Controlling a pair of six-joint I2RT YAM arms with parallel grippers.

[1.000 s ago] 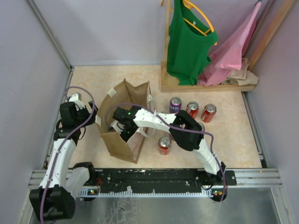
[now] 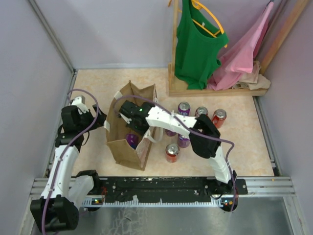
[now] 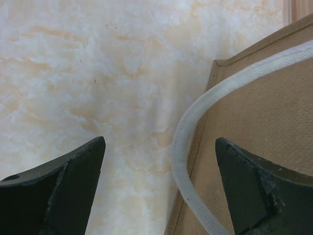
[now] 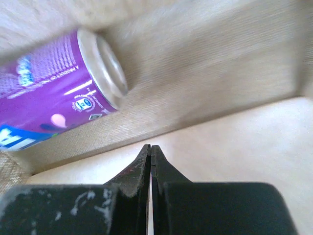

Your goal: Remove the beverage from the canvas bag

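Observation:
Inside the tan canvas bag (image 2: 126, 155) a purple can (image 2: 131, 140) lies on its side near the front end. In the right wrist view that purple can (image 4: 54, 88) is at the upper left, clear of my fingers. My right gripper is shut, fingertips together, with nothing between them; from above, the right arm reaches over the bag's right wall. Left of the bag, my left gripper stands open. A pale strap (image 3: 183, 142) of the bag passes between its fingers in the view, the bag's side behind the right finger; whether they touch I cannot tell.
Several cans stand on the table right of the bag, among them a red can (image 2: 172, 152) and a purple can (image 2: 184, 108), some partly under the right arm. A wooden rack (image 2: 215, 92) with hanging clothes stands at the back. The table's right side has cans on it.
The fingers of my right gripper closed inside the canvas bag without catching the purple can. My right gripper has moved toward the back of the bag. The bag has shifted slightly in the top view.

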